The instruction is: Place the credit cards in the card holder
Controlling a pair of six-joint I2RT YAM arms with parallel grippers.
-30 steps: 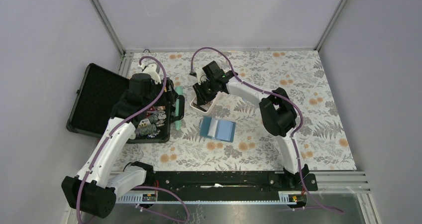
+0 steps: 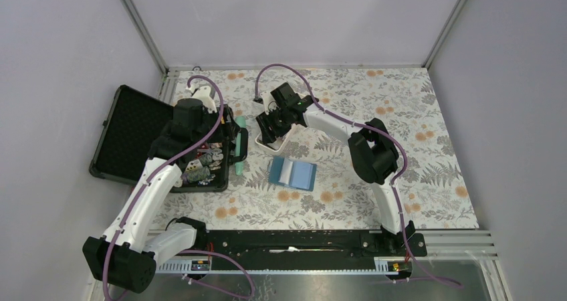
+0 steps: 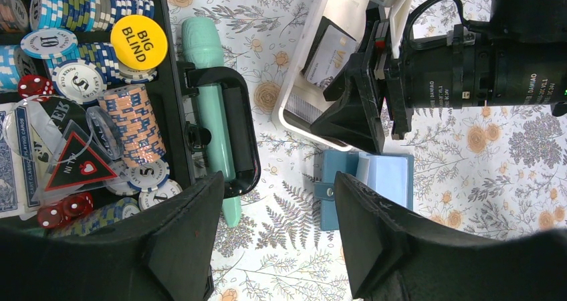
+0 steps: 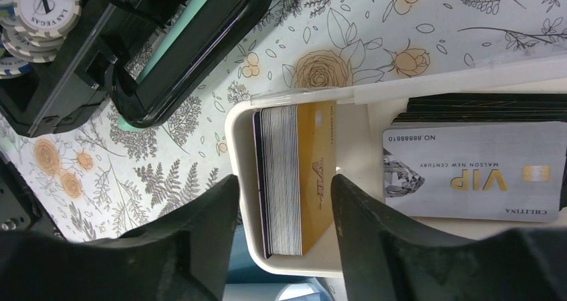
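A stack of cards (image 4: 281, 180) stands on edge at one end of the white tray (image 4: 374, 120), a gold card (image 4: 315, 167) facing outward. Farther along the same tray lies a silver VIP card (image 4: 468, 170) beside dark cards (image 4: 481, 107). Over the tray, my right gripper is open; in its wrist view the fingers appear either side of the stack, and contact is not visible. The blue card holder (image 2: 292, 174) lies spread on the table just in front of the tray. My left gripper is open and empty, high above the table.
At the left sits an open black case (image 2: 137, 134) of poker chips (image 3: 134, 124), dice and playing cards. A green stick-like object (image 3: 210, 130) passes under its handle (image 3: 247, 134). The table's right half is clear.
The fingers of my right gripper look a little wider apart over the tray. The left arm, tray and card holder look unmoved.
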